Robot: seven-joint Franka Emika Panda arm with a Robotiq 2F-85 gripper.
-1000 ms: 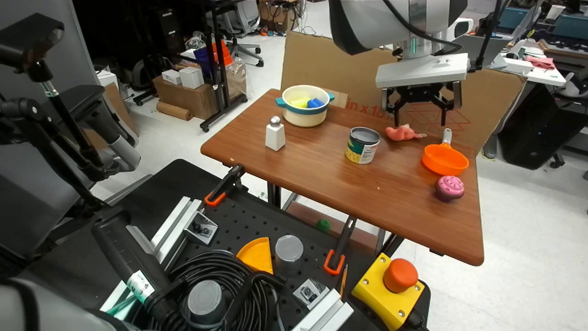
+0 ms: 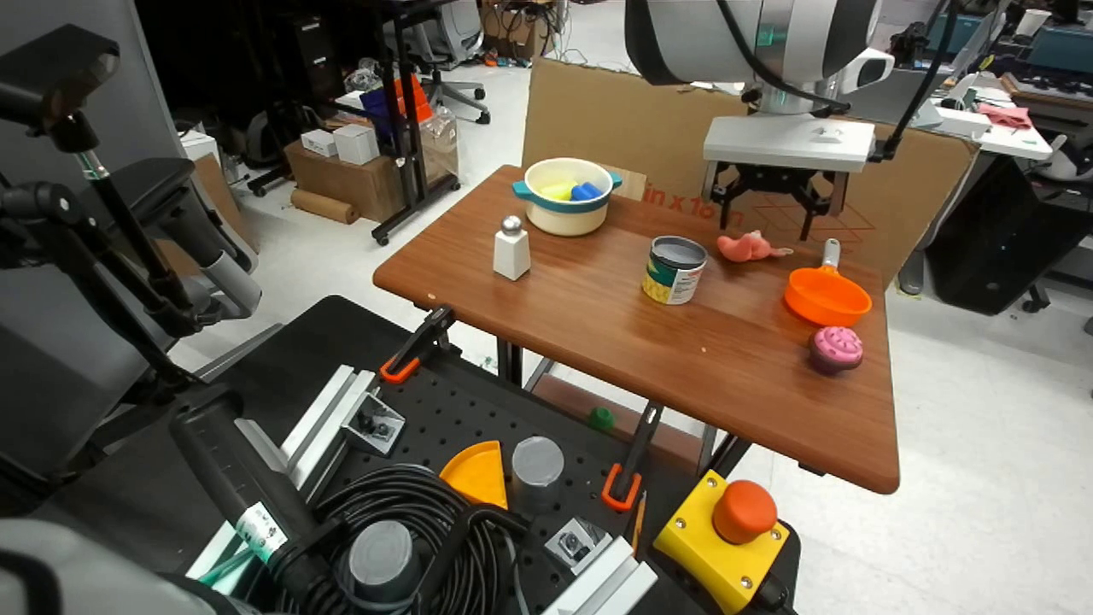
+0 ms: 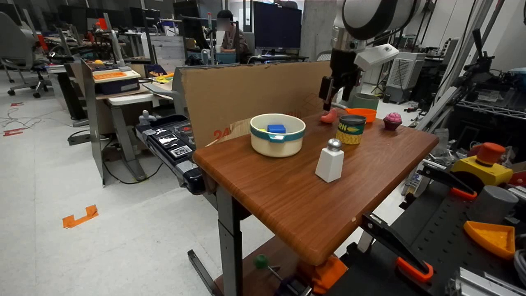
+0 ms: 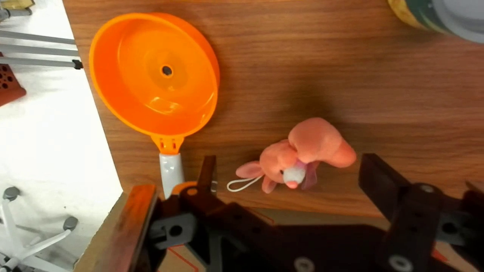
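Note:
A pink plush toy (image 4: 317, 142) with a white string loop lies near the table's back edge. In the wrist view it shows between and beyond the two spread fingers of my gripper. From exterior view 1, the open gripper (image 2: 764, 227) hangs at the back of the table by the plush toy (image 2: 747, 247). Nothing is held. The orange pan (image 4: 156, 74) rests close by, its pale handle (image 4: 171, 171) pointing toward the cardboard and passing near one finger.
On the table (image 2: 615, 297) stand a corn can (image 2: 674, 272), a white shaker (image 2: 511, 251), a cream pot (image 2: 566, 215) with yellow and blue items inside, and a pink cupcake (image 2: 836, 349). A cardboard panel (image 2: 615, 128) borders the back. The front middle is bare.
The arm has shifted slightly and the gripper has tilted, with its right side a little lower in exterior view 1. The objects on the table have stayed put.

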